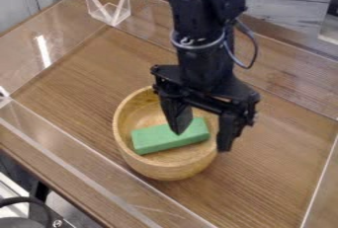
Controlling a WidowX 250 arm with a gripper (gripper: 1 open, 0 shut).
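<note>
A tan round bowl point(180, 167) sits on the wooden table, with a green rectangular block point(165, 139) lying inside it. My black gripper point(200, 119) hangs over the bowl, its fingers spread open on either side above the block, the right one reaching just past the bowl's right rim. Part of the bowl's back is hidden behind the gripper.
A clear plastic object point(109, 5) stands at the back left, and another clear piece is cut off at the left edge. A black cable lies in the bottom left corner. The wooden table point(271, 173) is bare to the right.
</note>
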